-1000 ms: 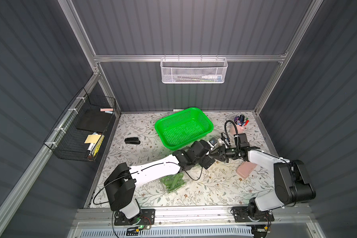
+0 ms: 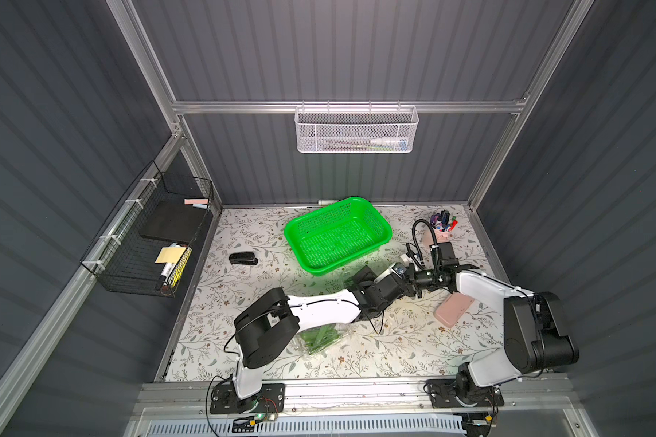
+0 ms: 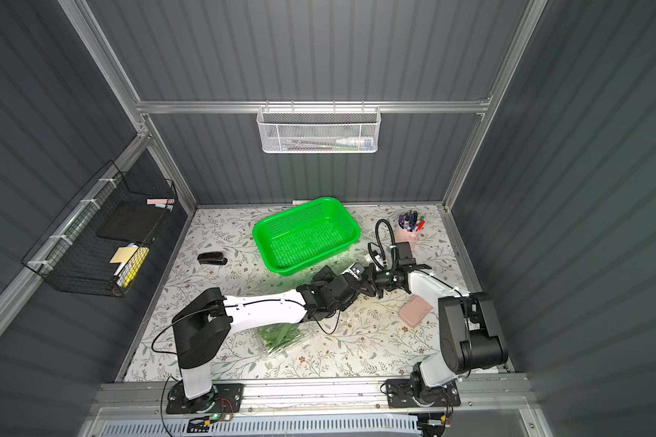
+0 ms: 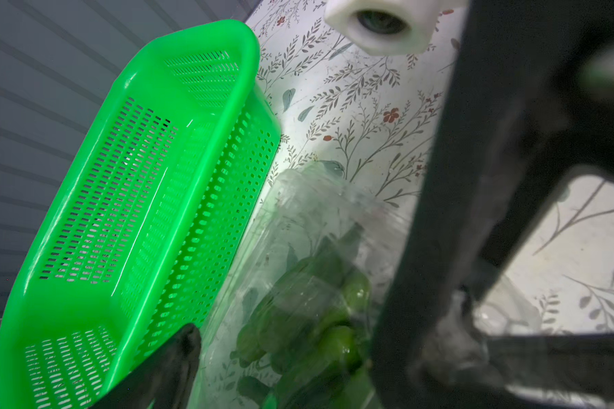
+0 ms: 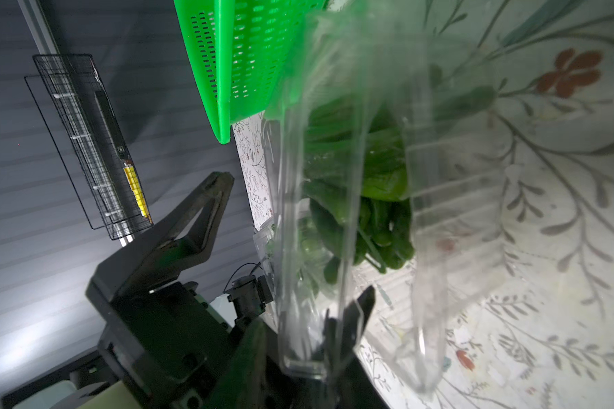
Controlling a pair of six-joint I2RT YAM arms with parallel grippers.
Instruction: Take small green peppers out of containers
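Note:
A clear plastic container of small green peppers (image 5: 382, 177) is right between my grippers at mid table, mostly hidden by the arms in the top views. My left gripper (image 2: 404, 276) is open beside it, a dark finger showing along the container in the left wrist view. My right gripper (image 3: 371, 276) is at the container's end, its fingers partly apart; whether it grips the plastic is unclear. A second clear container with green contents (image 2: 318, 338) lies near the front, under my left arm.
An empty green basket (image 2: 336, 234) stands behind the grippers. A black stapler (image 2: 243, 258) lies left, a pen cup (image 3: 408, 225) back right, a pink case (image 2: 452, 309) at right. The left and front right of the table have free room.
My left arm has moved right and its wrist has turned over the last second, close beside the right gripper. The right arm has barely moved.

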